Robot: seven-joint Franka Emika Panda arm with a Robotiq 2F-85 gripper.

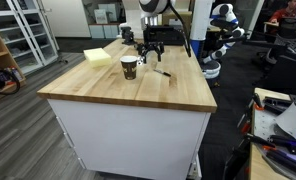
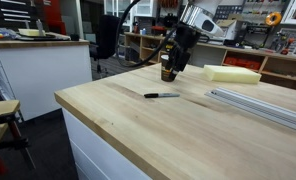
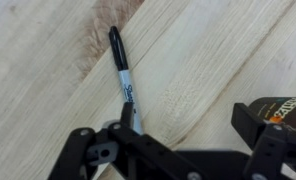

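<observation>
A marker [image 3: 124, 75] with a black cap and a grey barrel lies flat on the wooden tabletop, its lower end reaching toward my fingers in the wrist view. In exterior view 2 the same marker [image 2: 162, 96] rests in front of a dark cup [image 2: 168, 70]. The cup [image 3: 284, 108] shows at the right edge of the wrist view, partly behind one of my fingers. Above the table hangs my gripper, open, its fingers spread wide and nothing held between them. It is near the cup [image 1: 129, 68] and marker [image 1: 162, 72] in exterior view 1.
A pale yellow block [image 1: 97, 57] sits toward the table's left side in exterior view 1. Long metal rails [image 2: 256, 106] lie on the wood in exterior view 2. Bare tabletop [image 2: 208, 140] spreads in front of the marker, ending at the table's edge.
</observation>
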